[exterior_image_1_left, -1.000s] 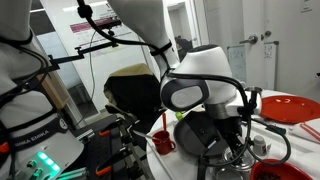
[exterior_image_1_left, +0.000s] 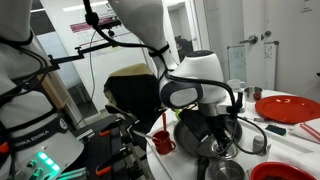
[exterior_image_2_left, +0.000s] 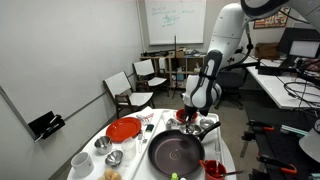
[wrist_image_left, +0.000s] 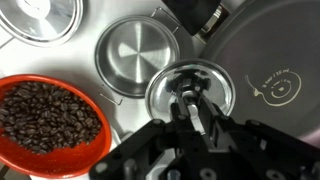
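Note:
In the wrist view, my gripper is shut on the dark knob of a round silver lid (wrist_image_left: 161, 92). The lid lies close beside an open steel pot (wrist_image_left: 138, 57), between it and the dark frying pan (wrist_image_left: 250, 60). From exterior view 1, the gripper (exterior_image_1_left: 222, 142) hangs low over the pan's near right side, its fingers partly hidden by the arm. A steel pot (exterior_image_1_left: 227, 171) shows at the bottom edge there. Whether the lid touches anything beneath it, I cannot tell.
An orange-red bowl of coffee beans (wrist_image_left: 48, 122) stands on the pot's other side, with another silver round vessel or lid (wrist_image_left: 40, 18) nearby. A red mug (exterior_image_1_left: 163, 143) is left of the pan. A red plate (exterior_image_1_left: 288, 107) lies farther back.
In exterior view 1, the arm's head and gripper are slightly farther left than about a second ago. More of the steel pot at the bottom edge shows now.

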